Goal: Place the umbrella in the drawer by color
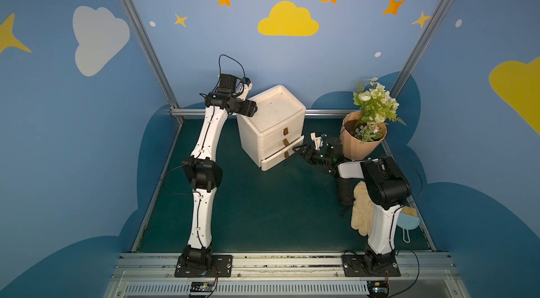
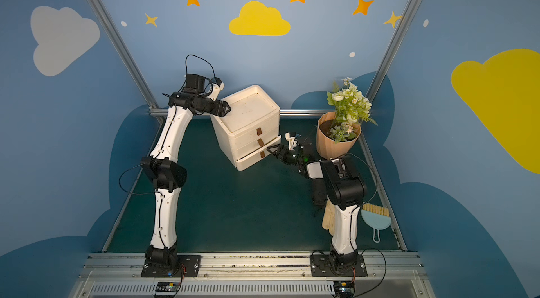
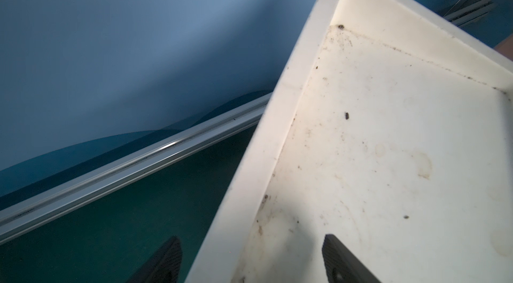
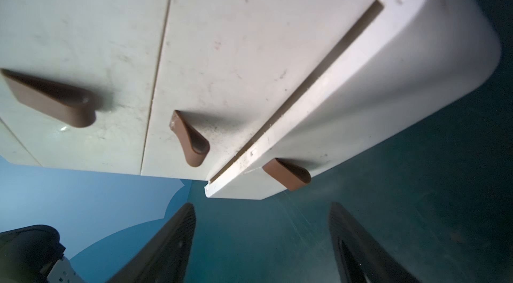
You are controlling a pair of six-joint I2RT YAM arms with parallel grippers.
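Observation:
The white three-drawer cabinet (image 1: 272, 109) has brown pull tabs (image 4: 286, 175); its bottom drawer (image 4: 374, 96) sticks out a little, the upper two sit closed. My left gripper is open over the left rim of the cabinet's top tray (image 3: 406, 138). My right gripper is open just in front of the drawer fronts, nothing between its fingers. A dark, long object (image 2: 318, 191), possibly the folded umbrella, lies right of the cabinet under my right arm.
A potted flower plant (image 1: 354, 137) stands at the back right. A beige glove (image 1: 361, 213) and a blue brush with dustpan (image 1: 408, 220) lie at front right. The middle front floor is clear.

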